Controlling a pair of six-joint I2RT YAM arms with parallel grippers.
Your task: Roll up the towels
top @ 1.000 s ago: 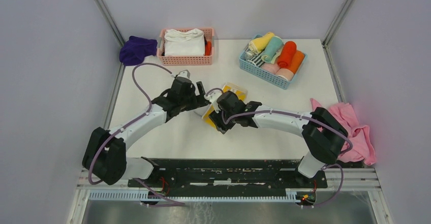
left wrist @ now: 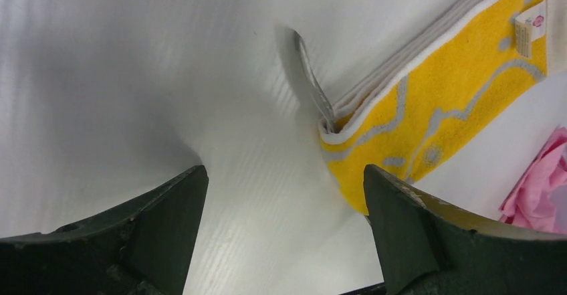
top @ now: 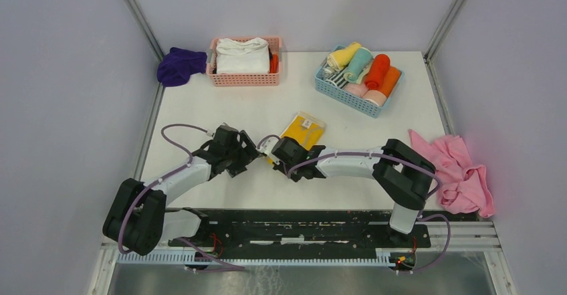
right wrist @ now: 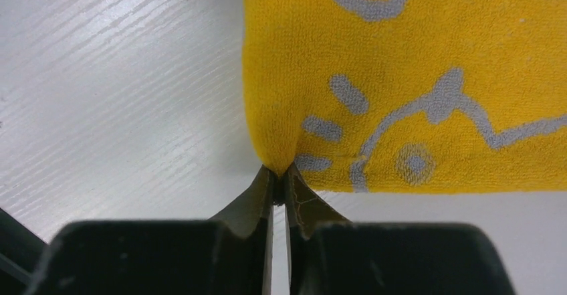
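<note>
A yellow towel [top: 304, 129] with grey markings lies folded into a layered strip near the table's middle. In the left wrist view the towel [left wrist: 441, 101] shows stacked edges along one side and a thin grey strip [left wrist: 311, 81] sticking out at its near end. My left gripper is open beside that end, with only bare table between its fingers. At the towel's near corner [right wrist: 281, 144], my right gripper has its fingertips together, pinching the fabric. From above, the right arm covers that end of the towel.
Rolled towels fill a blue basket [top: 348, 100] at back right. Back left, a pink basket [top: 245, 79] holds white cloth, with a purple cloth [top: 180, 66] beside it. Pink fabric [top: 455, 174] lies at the right edge. Open table surrounds the yellow towel.
Both arms have moved toward the table's front and slightly left. The left gripper has drawn away from the towel's upper side; the right one has come to its near end.
</note>
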